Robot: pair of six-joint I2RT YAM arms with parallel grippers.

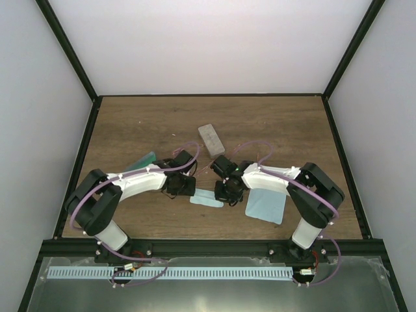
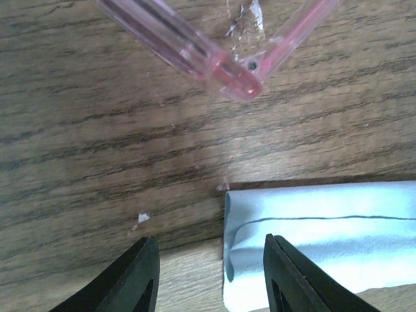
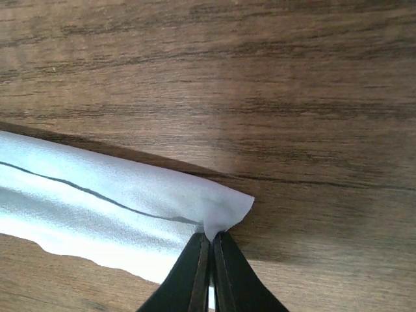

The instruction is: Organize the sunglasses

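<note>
A folded light-blue cloth [image 1: 207,201] lies on the wooden table between my grippers. My left gripper is open above its left end, one finger over bare wood and the other over the cloth. My right gripper is shut on the cloth's right end, pinching it against the table. Pink translucent sunglasses [image 2: 237,75] lie just behind the cloth in the left wrist view; in the top view they are small and partly hidden by the arms.
A larger light-blue cloth [image 1: 265,205] lies under and beside the right arm. A green item [image 1: 143,162] is behind the left arm. A grey block [image 1: 211,140] stands at the back middle. The rear table is mostly clear.
</note>
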